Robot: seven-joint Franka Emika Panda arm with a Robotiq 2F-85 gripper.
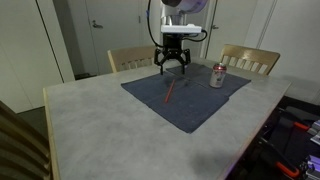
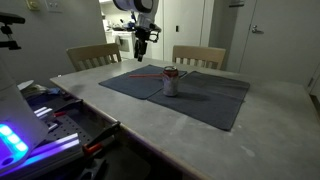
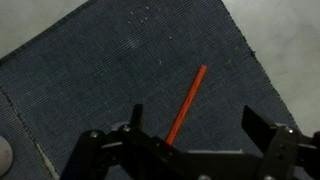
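A thin red stick (image 1: 169,91) lies on a dark cloth (image 1: 195,108) spread over the table. From the wrist view, the red stick (image 3: 187,104) runs at a slant between my open fingers, its lower end hidden behind the gripper body. My gripper (image 1: 172,67) hangs above the cloth's far part, fingers apart and nothing held. In exterior view 2 the gripper (image 2: 141,50) is at the far side, clear above the cloth, with the red stick (image 2: 148,76) lower and nearer the camera.
A can (image 1: 218,76) stands upright on the cloth, right of the stick in exterior view 1. Wooden chairs (image 1: 134,58) border the table. Bare pale tabletop (image 1: 90,125) lies open to the left.
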